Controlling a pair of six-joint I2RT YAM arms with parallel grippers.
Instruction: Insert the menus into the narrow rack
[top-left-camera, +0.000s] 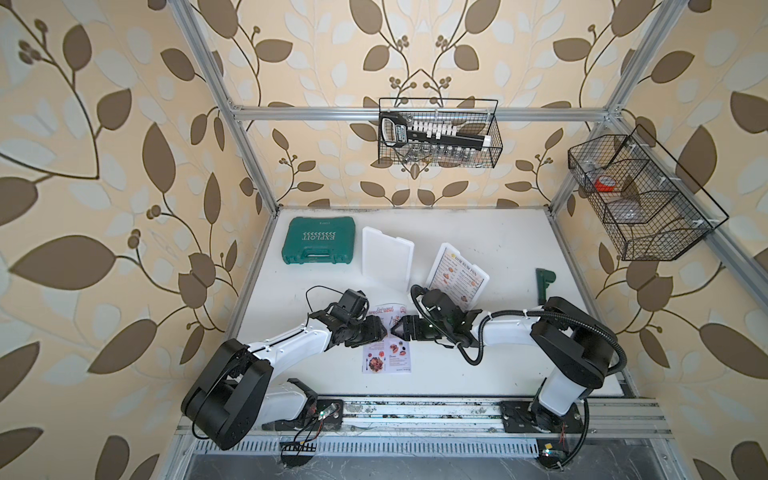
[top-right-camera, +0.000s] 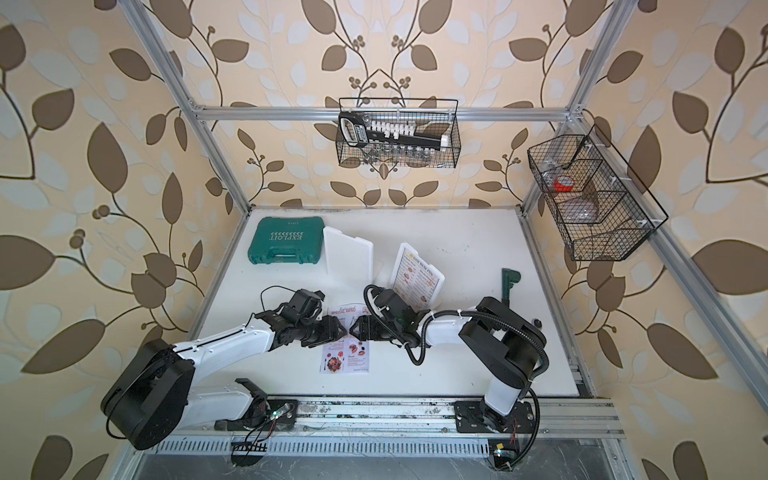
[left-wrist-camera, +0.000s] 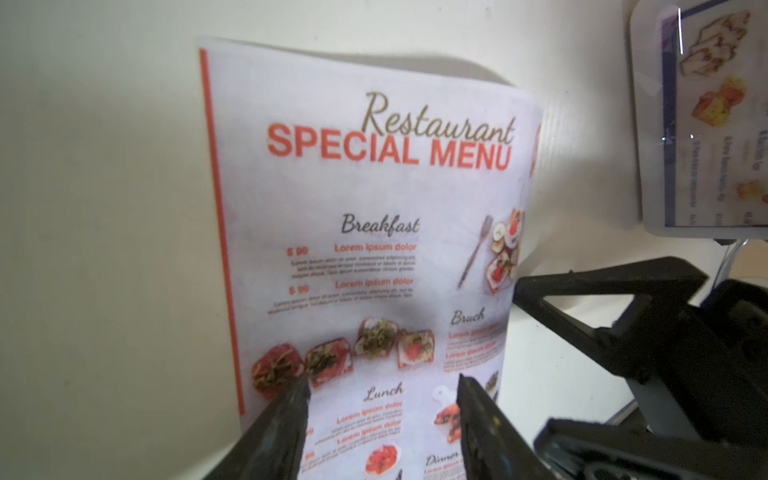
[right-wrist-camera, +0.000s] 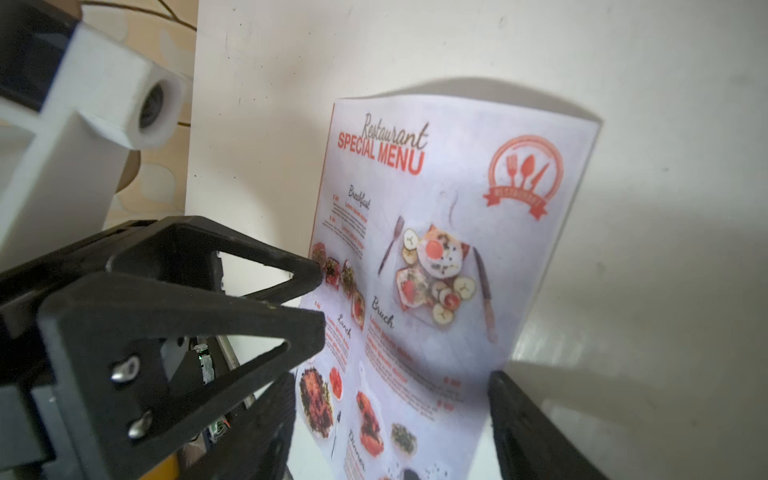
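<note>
The printed paper menu (top-left-camera: 386, 361) lies on the table between my two grippers, its top edge bowed up with a shadow behind in both wrist views. Over its left side, my left gripper is open, the page visible between its fingers. Facing it from the right, my right gripper stands open too, its fingers near the menu's right edge; neither grips the paper visibly. Behind the menu an upright white holder (top-left-camera: 388, 256) shows a blank face. To its right, a tilted white holder (top-left-camera: 457, 273) carries a printed menu sheet.
A green case (top-left-camera: 318, 240) sits at the back left. A dark green tool (top-left-camera: 543, 286) lies by the right edge. A wire basket hangs on the rear frame, another on the right side frame. The right arm passes close in front of the tilted holder; the back right table is clear except for the dark green tool.
</note>
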